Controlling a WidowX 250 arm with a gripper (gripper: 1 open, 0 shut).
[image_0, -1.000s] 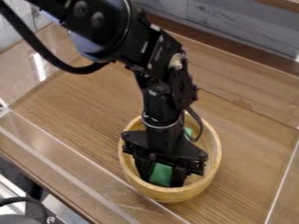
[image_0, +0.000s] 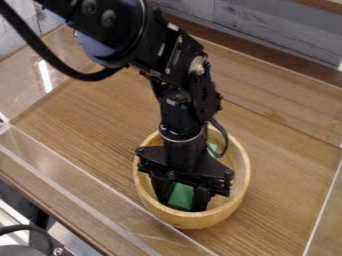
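A round tan bowl (image_0: 221, 210) sits on the wooden table near the front. My black gripper (image_0: 183, 186) reaches down into it, its fingers shut around a green object (image_0: 182, 196) at the bottom of the bowl. A second bit of green (image_0: 214, 149) shows at the bowl's back right, partly hidden behind the wrist.
The wooden table (image_0: 274, 135) is clear to the right and to the left of the bowl. A raised rim runs along the back, and the table's front edge with a dark cable lies at the lower left.
The upper arm has shifted slightly. The gripper stays down in the bowl at about the same place.
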